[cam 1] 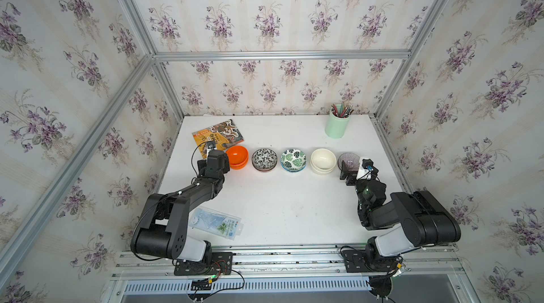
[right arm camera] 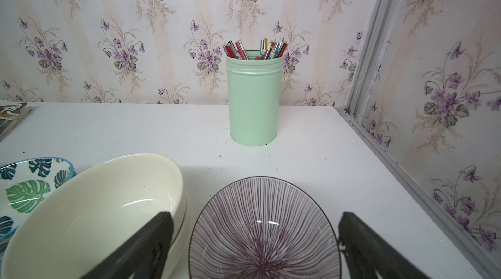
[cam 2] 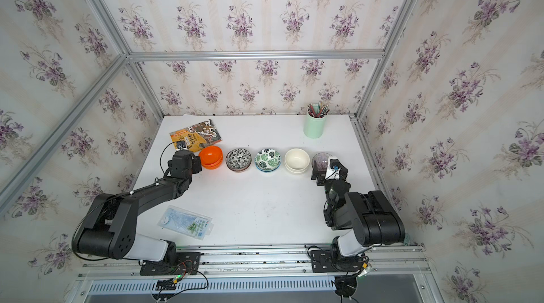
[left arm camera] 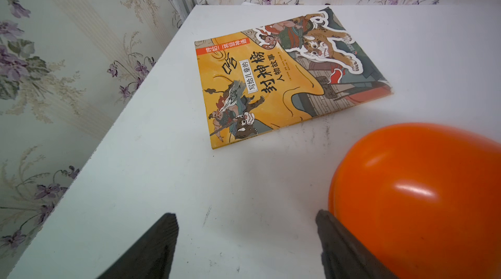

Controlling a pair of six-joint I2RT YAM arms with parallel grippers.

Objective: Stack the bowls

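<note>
A row of bowls crosses the table in the top left view: orange (cam 1: 237, 156), black-and-white patterned (cam 1: 264, 159), green-leaf patterned (cam 1: 293, 159), cream (cam 1: 323, 159) and purple-striped (cam 1: 348, 160). The orange and cream ones each show a doubled rim, like two nested bowls. In the left wrist view my left gripper has its fingers apart with bare table between them; its right finger overlaps the edge of the orange bowl (left arm camera: 417, 195). My right gripper stands open before the purple-striped bowl (right arm camera: 263, 226), its left finger in front of the cream bowl (right arm camera: 104, 211).
Behind the left gripper lies a yellow book (left arm camera: 281, 75). A mint-green pencil holder (cam 1: 336, 125) stands at the back right. Near the front left is a flat plastic packet (cam 1: 215, 222). The table's front middle (cam 1: 294, 206) is free.
</note>
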